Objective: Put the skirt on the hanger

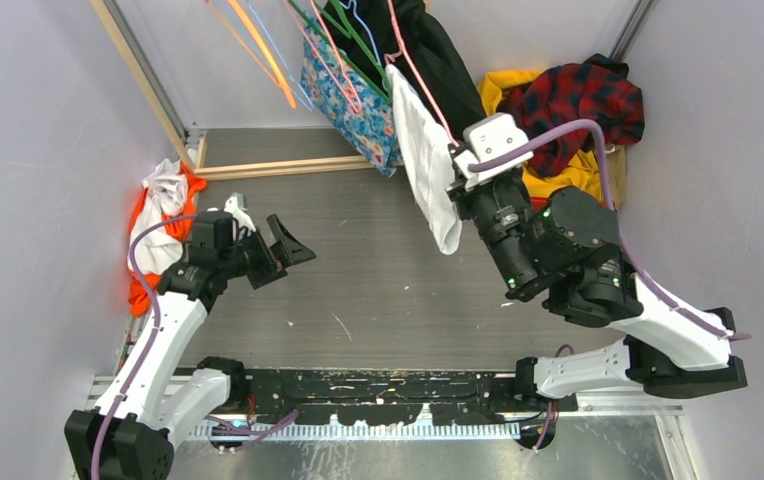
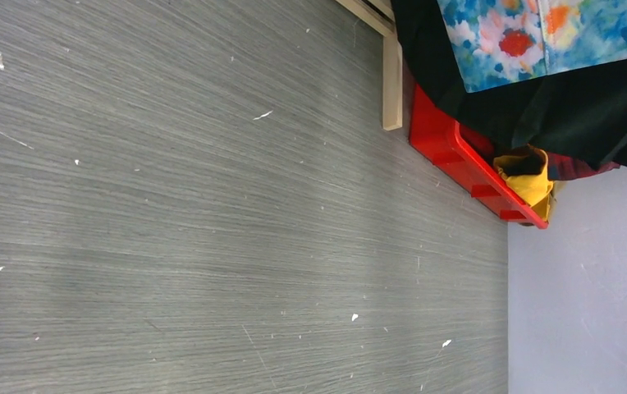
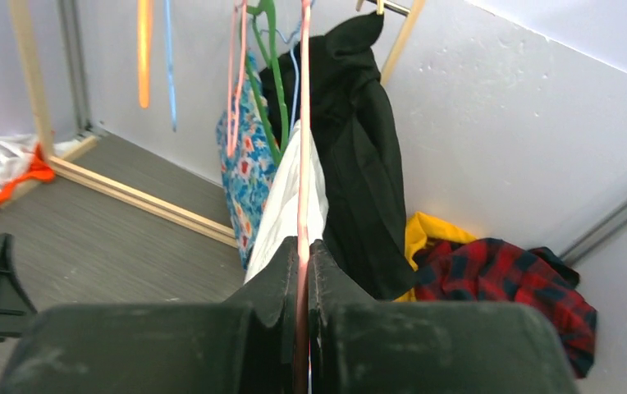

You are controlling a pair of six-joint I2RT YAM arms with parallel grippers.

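A white skirt (image 1: 424, 160) hangs from a pink hanger (image 1: 421, 82), below the rack at the top of the top view. My right gripper (image 1: 458, 160) is shut on the hanger's near end. In the right wrist view the pink hanger (image 3: 304, 176) runs upright between the fingers, and part of the white skirt (image 3: 281, 217) shows behind it. Over the left part of the floor, well away from the skirt, my left gripper (image 1: 293, 248) stands open and empty.
A blue floral garment (image 1: 356, 110) and a black garment (image 1: 423, 50) hang just behind the skirt. Orange and blue hangers hang to their left. A red bin (image 2: 474, 168) holds yellow and plaid clothes at the right. The middle floor (image 1: 358, 290) is clear.
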